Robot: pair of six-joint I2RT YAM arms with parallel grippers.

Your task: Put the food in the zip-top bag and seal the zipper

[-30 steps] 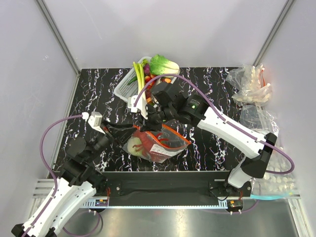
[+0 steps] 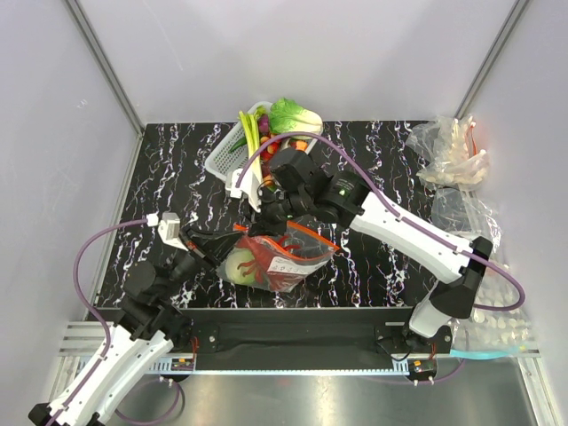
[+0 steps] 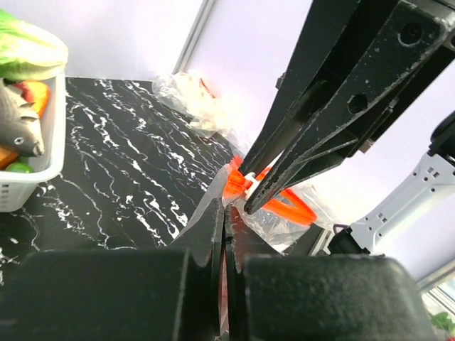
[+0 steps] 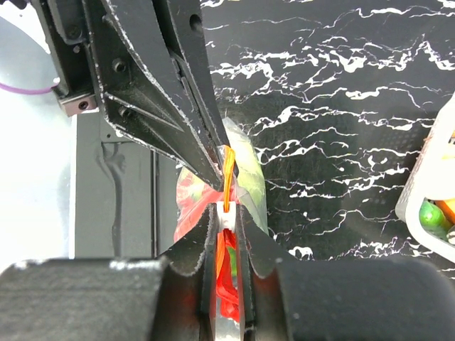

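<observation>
The clear zip top bag (image 2: 297, 268), with an orange zipper band and red print, lies at the front middle of the table. Inside it are a pale green rounded item and something reddish. At the zipper's left end, my right gripper is shut on the white zipper slider; orange strip (image 3: 291, 209) shows on both sides of its tips in the left wrist view. Close beside it, my left gripper is shut at the band's end (image 4: 228, 160). Whether thin film lies between its fingers I cannot tell.
Behind the arms stands a white basket (image 2: 217, 161) of produce, with a lettuce (image 2: 295, 118) on top. More plastic bags (image 2: 453, 155) lie along the right edge. Dark marbled table is clear at left and right of the bag.
The left wrist has swung toward the table's front, its tips still by the zipper end. The bag and right gripper have shifted slightly left.
</observation>
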